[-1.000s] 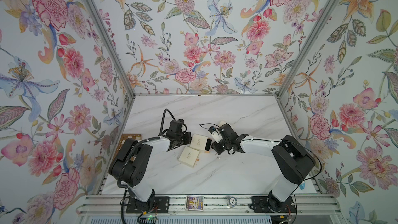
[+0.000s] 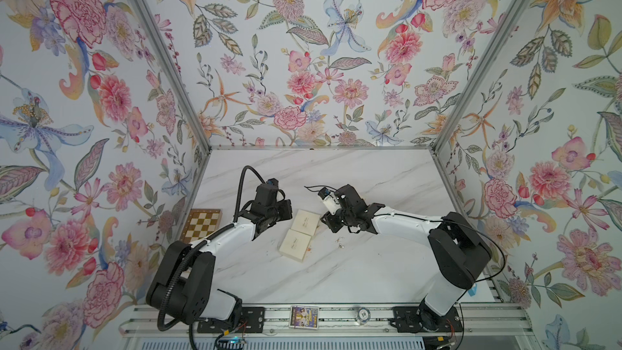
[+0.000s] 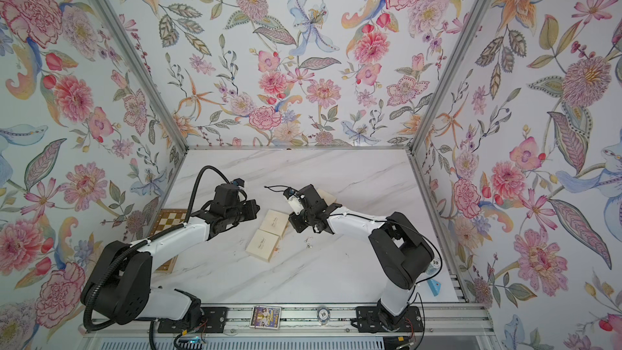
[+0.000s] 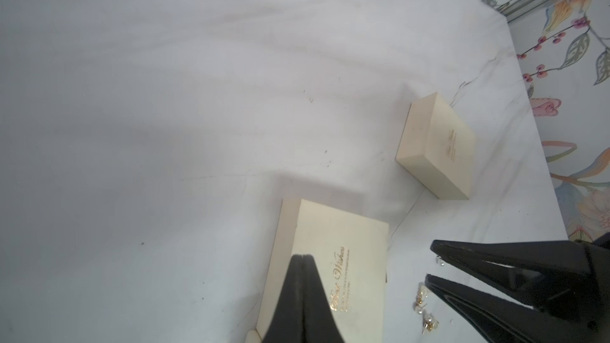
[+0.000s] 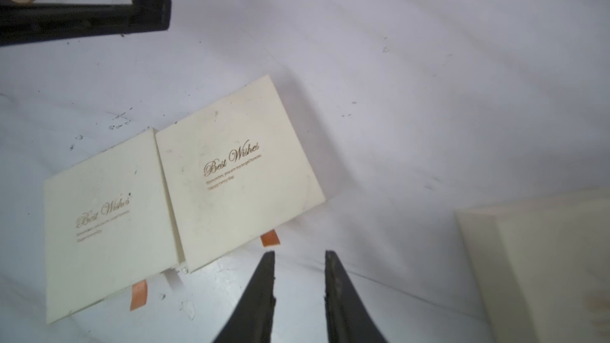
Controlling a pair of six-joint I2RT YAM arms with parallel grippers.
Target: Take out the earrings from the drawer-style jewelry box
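Observation:
Two cream "Best Wishes" boxes lie side by side on the table, their drawers closed, orange tabs poking out. My left gripper is shut, nothing visible between its fingers, behind and left of the boxes. My right gripper is part open and empty, above the table just right of them. Small shiny earrings lie on the bare table beside the boxes, under the right gripper.
A third cream box stands further back right. A checkerboard sits at the left edge. The back of the table is otherwise clear.
My left arm has moved up and left, away from the boxes. The dark open drawer at the upper box a second ago now no longer shows. The right gripper has shifted slightly.

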